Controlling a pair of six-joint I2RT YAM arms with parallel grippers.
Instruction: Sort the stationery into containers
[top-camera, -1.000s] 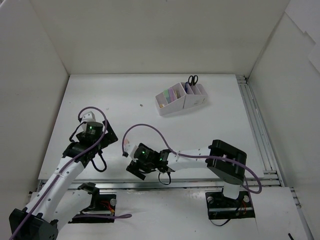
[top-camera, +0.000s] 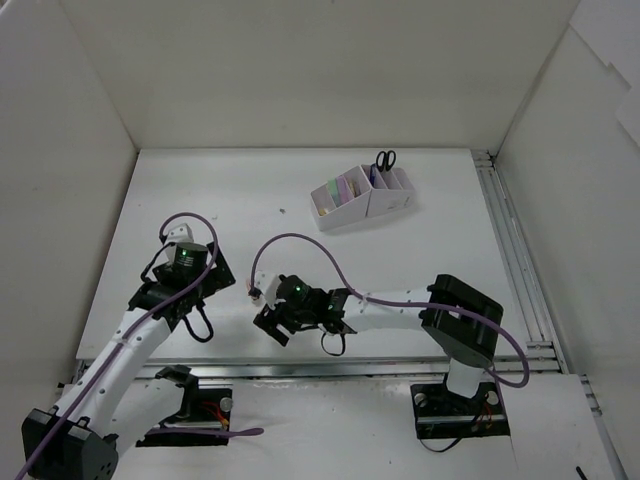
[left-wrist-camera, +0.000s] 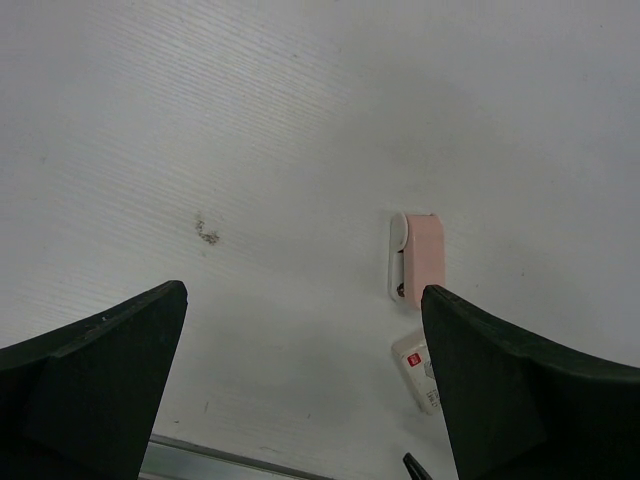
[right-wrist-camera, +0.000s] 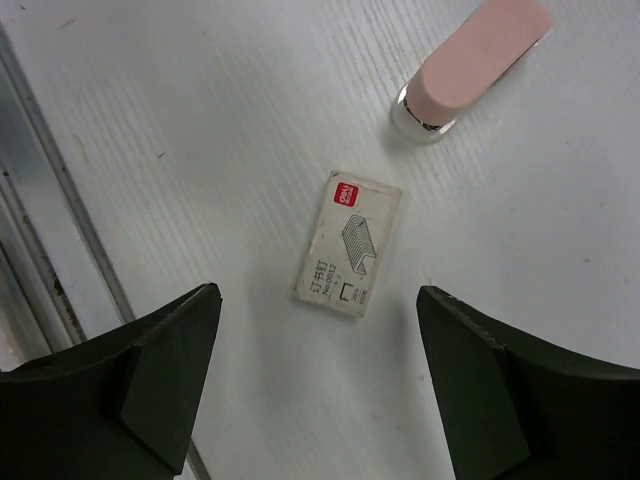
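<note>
A small white staple box (right-wrist-camera: 345, 250) lies on the table just beyond the open fingers of my right gripper, nothing between them. A pink-and-clear object (right-wrist-camera: 470, 55) lies above it in the right wrist view, also seen as the pink piece (left-wrist-camera: 425, 255) in the left wrist view. My left gripper is open above the table, left of both items. In the top view a white divided organizer (top-camera: 360, 208) stands at the back right with colored slim items and black-handled scissors (top-camera: 385, 160) in it.
The white table (top-camera: 180, 175) is mostly clear at the back left. A metal rail (top-camera: 500, 250) runs along the right side, and another along the front edge, close to the right gripper. Walls enclose the back and sides.
My right arm has shifted slightly over the front middle of the table. The left arm has barely moved; the organizer is unchanged.
</note>
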